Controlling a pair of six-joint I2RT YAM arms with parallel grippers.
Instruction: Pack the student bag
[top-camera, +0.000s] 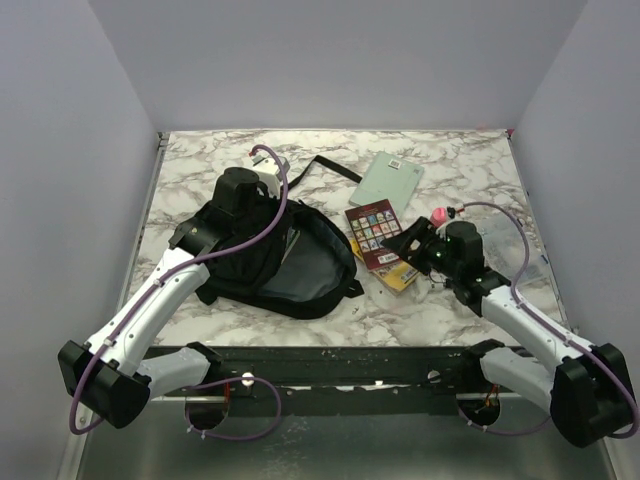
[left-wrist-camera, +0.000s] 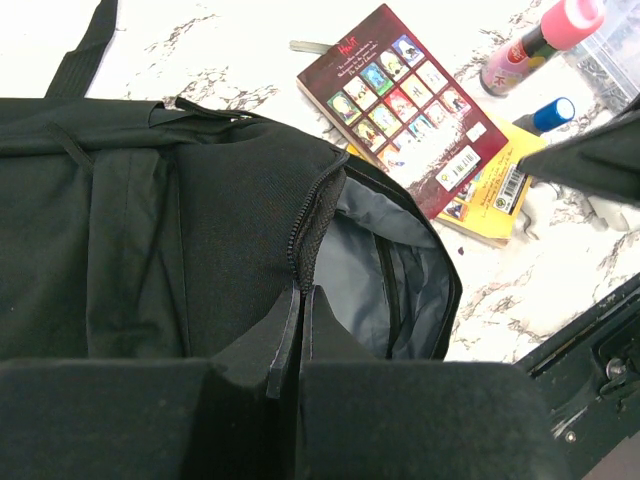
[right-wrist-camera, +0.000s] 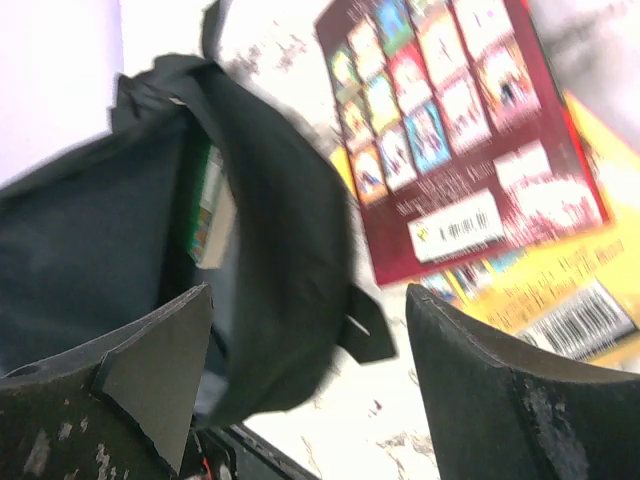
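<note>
The black bag (top-camera: 310, 270) lies with its compartment open; a book or similar flat item shows inside, blurred in the right wrist view. My left gripper is shut at the bag's zip edge; its grip on fabric is hard to make out. My right gripper stands open above the books, right of the bag. The red book (top-camera: 373, 228) rests on a yellow book (top-camera: 396, 280). A grey-green flat item (top-camera: 388, 180) lies behind them.
A pink-capped bottle (left-wrist-camera: 520, 55), a blue-capped item (left-wrist-camera: 550, 117) and a clear case (top-camera: 525, 260) lie to the right. Bare marble shows in front of the books.
</note>
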